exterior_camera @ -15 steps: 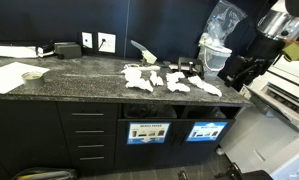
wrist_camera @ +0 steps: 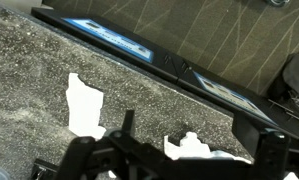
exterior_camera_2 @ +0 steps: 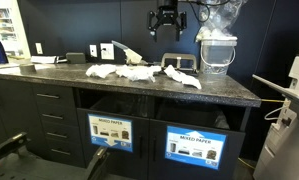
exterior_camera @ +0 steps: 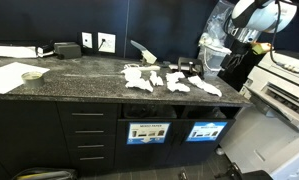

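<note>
Several crumpled white papers [exterior_camera: 177,86] lie spread on the dark speckled counter [exterior_camera_2: 224,88]. My gripper [exterior_camera_2: 167,27] hangs high above the counter, well clear of the papers, fingers apart and nothing between them. The wrist view looks down past the open gripper at the counter's front edge. There, one flat white piece [wrist_camera: 85,106] lies left of the fingers, and another crumpled paper [wrist_camera: 189,147] shows partly between and beyond them, its lower part hidden by the gripper body.
Below the counter front are two openings with blue-and-white "mixed paper" labels [exterior_camera_2: 194,146]. A clear bag-lined bin [exterior_camera_2: 217,55] and a dark box-like thing [exterior_camera_2: 179,61] stand at the back. A small tin [exterior_camera: 32,77] and paper sheets [exterior_camera: 6,76] sit far left.
The arm has shifted left toward the back of the counter in exterior view 1. The papers look unmoved.
</note>
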